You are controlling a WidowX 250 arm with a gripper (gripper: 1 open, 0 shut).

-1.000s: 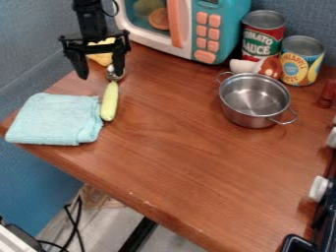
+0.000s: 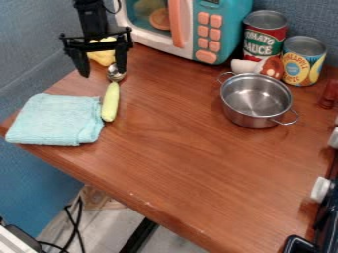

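The black gripper (image 2: 103, 61) hangs over the back left of the wooden table, fingers spread apart, above a metal spoon or ladle (image 2: 117, 73) and beside a yellow item (image 2: 101, 55) partly hidden behind it. A long pale-yellow object (image 2: 111, 101), possibly a handle or toy vegetable, lies below the spoon's head. A folded light-blue towel (image 2: 55, 121) lies at the left edge.
A steel pot (image 2: 255, 99) stands at the right, with cans (image 2: 302, 61), small items (image 2: 271, 68) and a toy microwave (image 2: 185, 25) behind it. Black appliances line the right edge. The table's middle and front (image 2: 185, 178) are clear.
The gripper has shifted very slightly around the back left; the objects on the table look unmoved.
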